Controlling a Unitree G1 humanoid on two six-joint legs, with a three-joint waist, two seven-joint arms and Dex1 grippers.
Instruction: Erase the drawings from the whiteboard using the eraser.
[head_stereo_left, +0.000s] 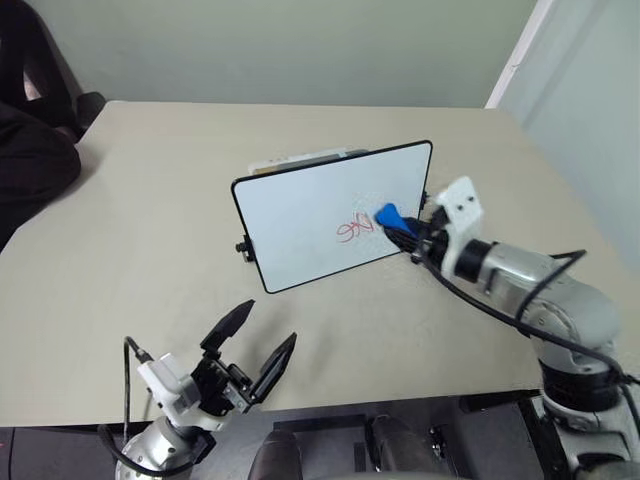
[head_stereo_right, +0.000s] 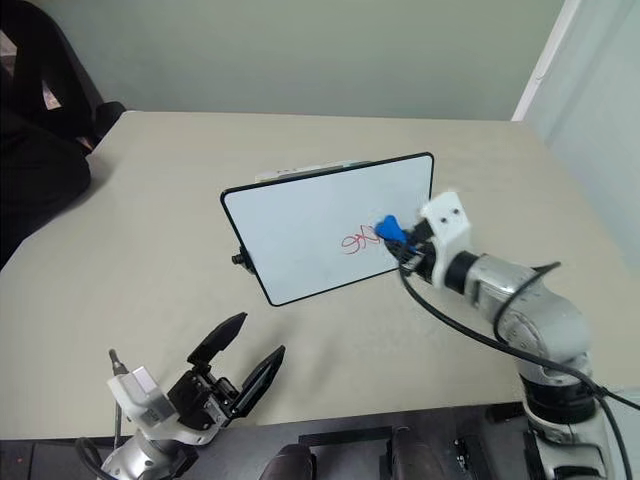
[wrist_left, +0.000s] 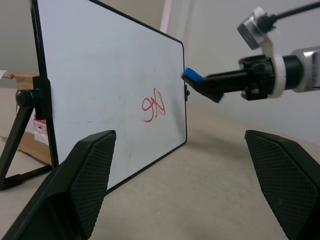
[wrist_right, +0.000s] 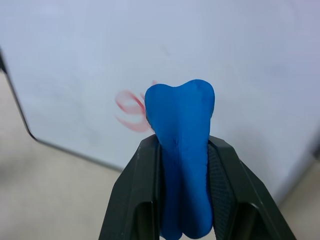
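The whiteboard (head_stereo_left: 310, 215) stands tilted on the table, with a red scribble (wrist_left: 153, 105) low on its right half. A bone-shaped blue eraser (wrist_right: 180, 130) is pinched between both fingers of my right gripper, its far end sticking out past them. Seen from the left wrist, the eraser (wrist_left: 193, 75) is up off the table near the board's right edge; whether it touches the surface I cannot tell. In the right wrist view it covers part of the scribble. My left gripper (head_stereo_left: 262, 335) is spread wide and empty, in front of the board's lower left.
A cardboard box (wrist_left: 35, 127) sits behind the board, whose black stand leg (wrist_left: 19, 145) shows at its left side. Bare table (head_stereo_left: 150, 220) extends to the left and in front. Part of a person in dark clothes (head_stereo_left: 35, 150) is at the far left.
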